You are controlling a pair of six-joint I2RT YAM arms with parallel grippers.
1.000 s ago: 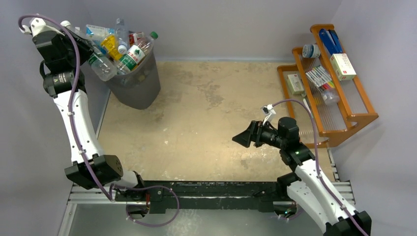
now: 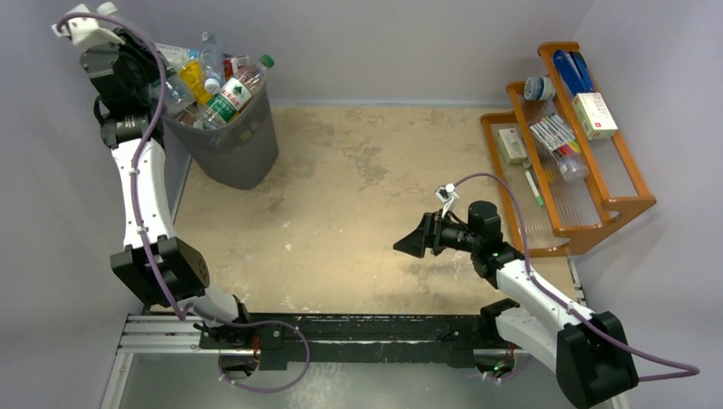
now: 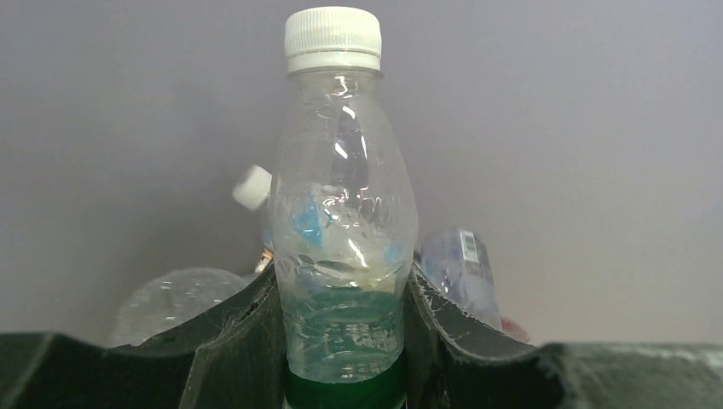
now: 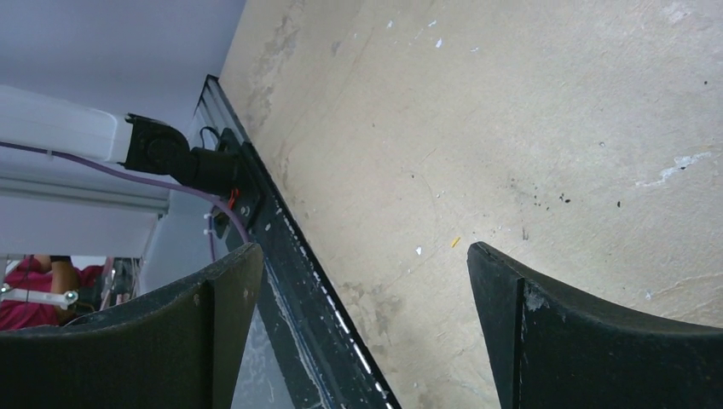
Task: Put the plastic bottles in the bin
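Note:
A grey bin (image 2: 228, 158) at the back left is heaped with plastic bottles, including a green-capped bottle (image 2: 234, 94). My left gripper (image 2: 132, 64) is over the bin's left part, partly hidden from above. In the left wrist view a clear bottle (image 3: 341, 187) with a white cap and green band stands between the left gripper's fingers; whether they grip it firmly is unclear. More bottles lie behind it. My right gripper (image 2: 409, 239) is open and empty over the table (image 2: 341, 170).
A wooden shelf (image 2: 614, 204) with boxes, markers and small items stands at the right. The middle of the table is clear. Walls border the left, back and right.
The left arm has shifted right and slightly up in the top view. The right arm has moved slightly left.

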